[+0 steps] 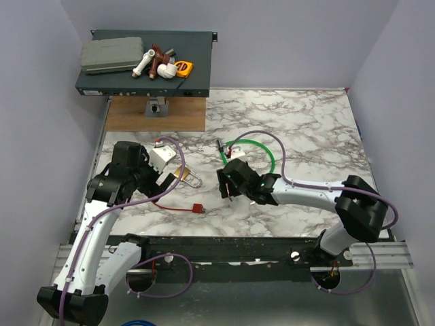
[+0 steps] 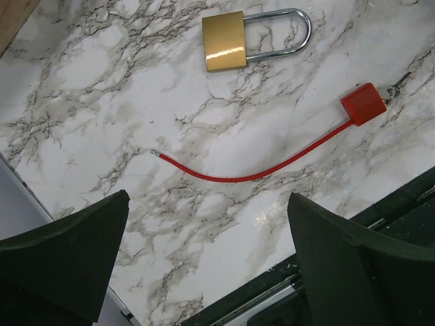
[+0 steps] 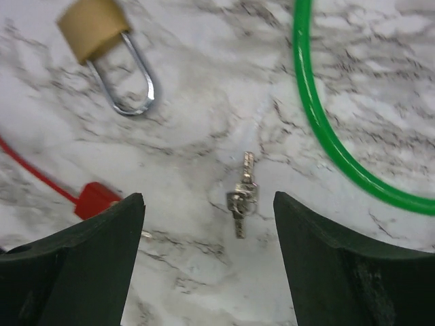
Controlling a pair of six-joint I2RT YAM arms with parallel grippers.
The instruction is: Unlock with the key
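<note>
A small bunch of silver keys [image 3: 242, 202] lies on the marble between the fingertips of my right gripper, which hovers over it, part open. A brass padlock [image 2: 223, 41] with a long steel shackle lies flat, and below it a red lock [image 2: 362, 104] with a red cable and a metal piece at one end. My left gripper is open above the marble near these locks, nothing between its fingers.
A green hose [image 3: 309, 102] curves behind and right of the keys. A dark shelf [image 1: 119, 85] with a case and tools stands at the back left over a wooden board [image 1: 122, 112]. The marble at right is clear.
</note>
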